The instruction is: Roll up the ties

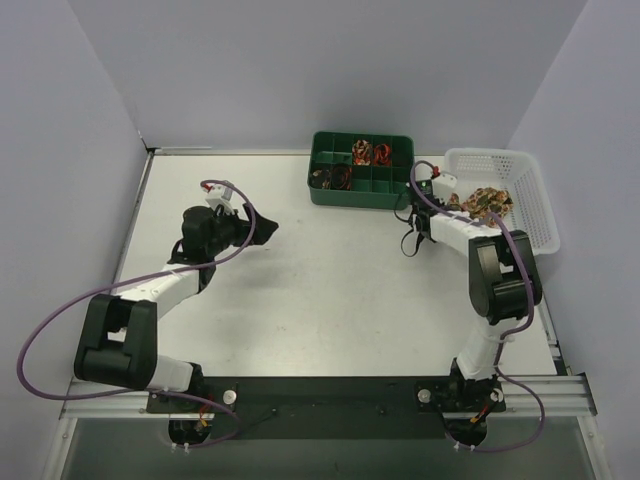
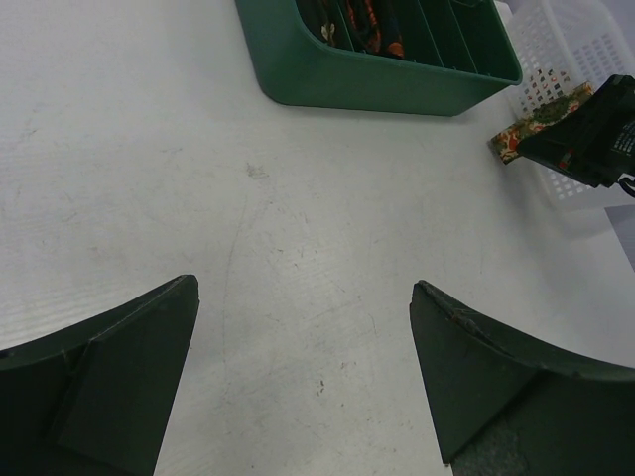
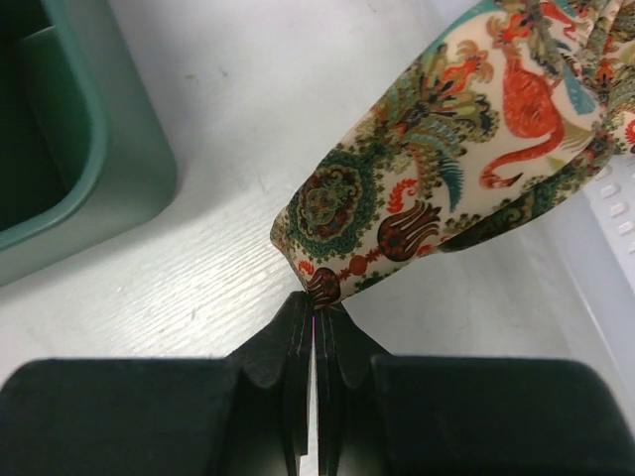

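A patterned tie [image 3: 397, 198] in cream, green and red narrows to a folded corner at the tips of my right gripper, which is shut on that corner. The tie rises from there toward the white basket [image 3: 600, 203], where more of the patterned cloth [image 1: 487, 202] lies bunched. Over the left part of the table, my left gripper stands wide open, with only bare tabletop between its fingers. Seen from the left wrist, the tie [image 2: 536, 124] shows beside the dark right gripper and against the basket.
At the back middle stands a green divided box [image 1: 360, 198] with several rolled ties in its compartments. Its corner is close to the left of my right gripper. The middle and front of the white table [image 1: 320, 290] are clear.
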